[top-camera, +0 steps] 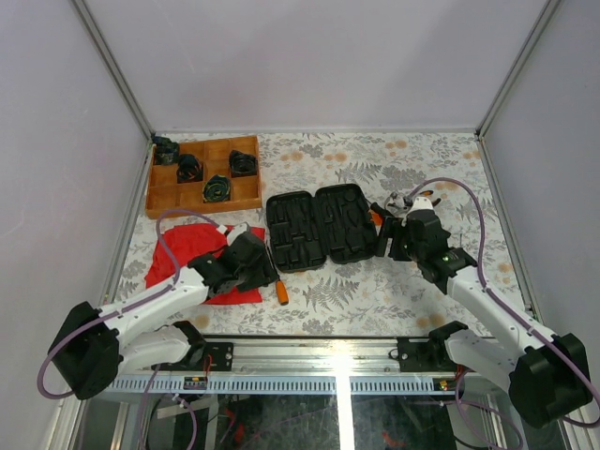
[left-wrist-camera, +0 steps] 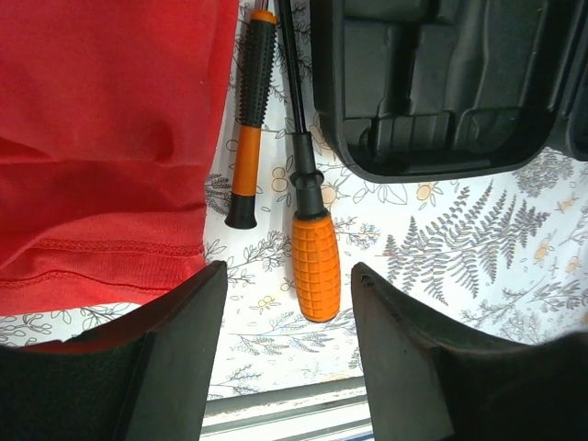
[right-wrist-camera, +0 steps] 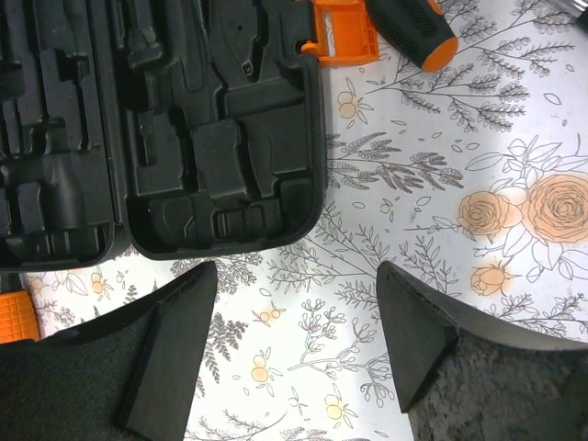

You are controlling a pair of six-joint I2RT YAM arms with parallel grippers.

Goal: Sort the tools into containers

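Observation:
In the left wrist view an orange-handled screwdriver (left-wrist-camera: 315,266) lies between the spread fingers of my left gripper, which is open and grips nothing. Left of it rests a smaller black-and-orange driver (left-wrist-camera: 248,138). The open black tool case (top-camera: 292,230) lies mid-table, its moulded slots bare. To the case's right, my right gripper stands with its fingers well apart over patterned cloth, empty. A black-and-orange handle (right-wrist-camera: 413,32) and more tools (top-camera: 397,202) lie near it, partly hidden by the arm.
At the back left sits a wooden compartment box (top-camera: 157,199) with dark coiled items inside. A red cloth (left-wrist-camera: 101,156) covers the table's left part. The metal rail (top-camera: 309,343) bounds the front edge. Clear cloth lies in front of the case.

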